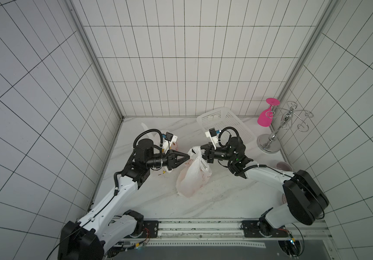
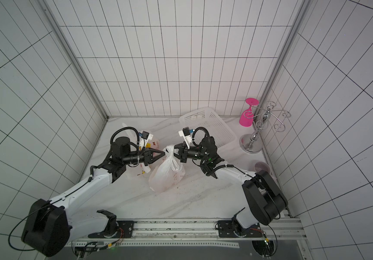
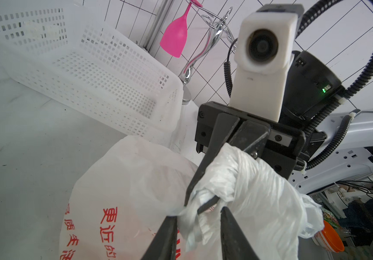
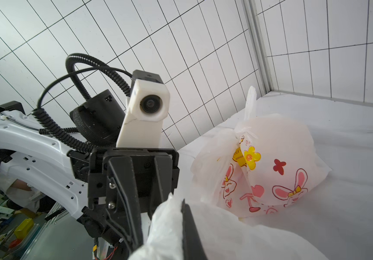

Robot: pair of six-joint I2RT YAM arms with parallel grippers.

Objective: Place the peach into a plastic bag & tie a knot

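Observation:
A white plastic bag [image 1: 193, 177] hangs upright at the middle of the table, its top bunched and twisted round the fingertips of my right gripper [image 1: 203, 150], which is shut on it. My left gripper [image 1: 184, 156] is part open just left of the bunched top; in the left wrist view its fingertips are beside the plastic hanging from the right fingers, and I cannot tell whether they touch it. The peach is not visible. A second printed bag [image 4: 277, 169] lies on the table behind my left gripper.
A white perforated basket [image 1: 223, 121] stands at the back right, near a pink glass [image 1: 264, 117] and a chrome stand [image 1: 269, 143]. The front of the table is mostly clear.

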